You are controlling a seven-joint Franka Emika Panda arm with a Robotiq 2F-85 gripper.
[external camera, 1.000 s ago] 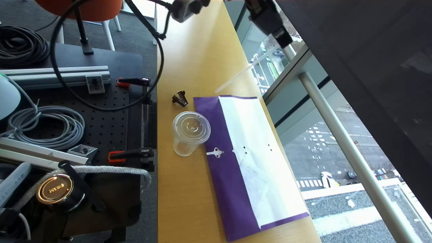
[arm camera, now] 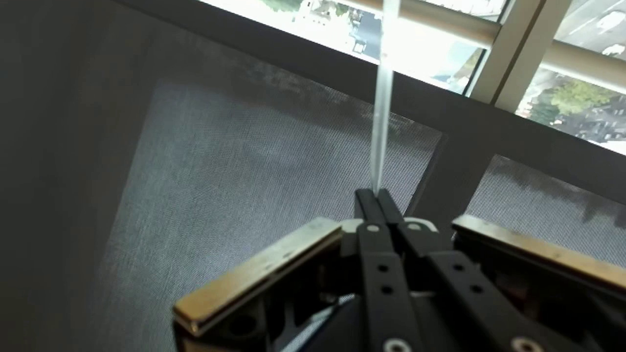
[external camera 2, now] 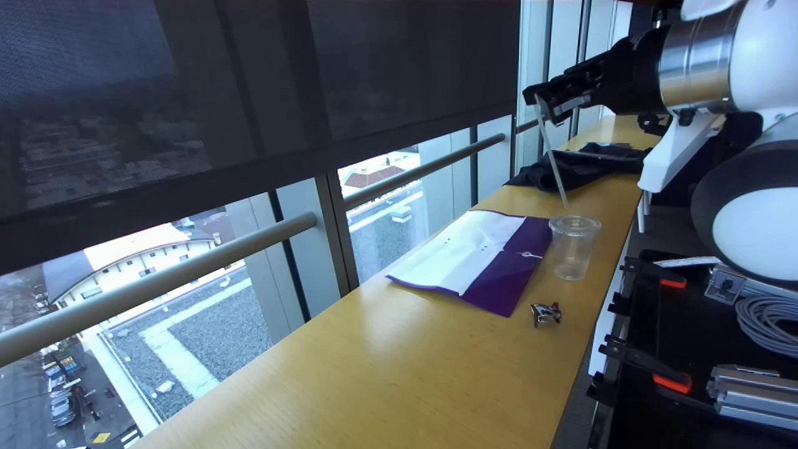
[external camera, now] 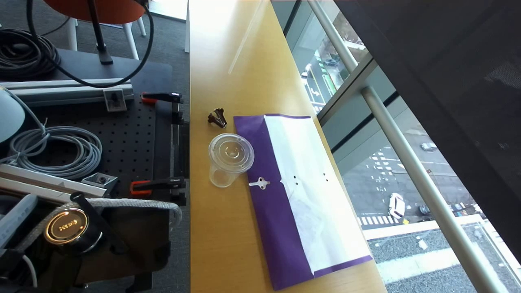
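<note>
A clear straw [external camera 2: 553,153] hangs steeply from my gripper [external camera 2: 543,101], whose fingertips are shut on its upper end. In the wrist view the straw [arm camera: 382,111] runs up and away from the closed fingertips of the gripper. Exterior view 1 shows only the lower part of the straw [external camera: 247,36]; the gripper is outside that view. Upright on the wooden ledge stands a clear plastic cup with a lid [external camera: 231,152]. In exterior view 2 the straw's lower end appears above and behind the cup [external camera 2: 573,251], apart from it.
A purple and white folder [external camera: 312,195] lies beside the cup, and a staple remover [external camera: 217,117] is close by. Dark cloth [external camera 2: 580,166] covers part of the far ledge. A rail [external camera: 405,146] and windows border one side.
The gripper has moved up and out of exterior view 1, carrying the straw, which now appears farther up and left. Cup, folder and staple remover stay put.
</note>
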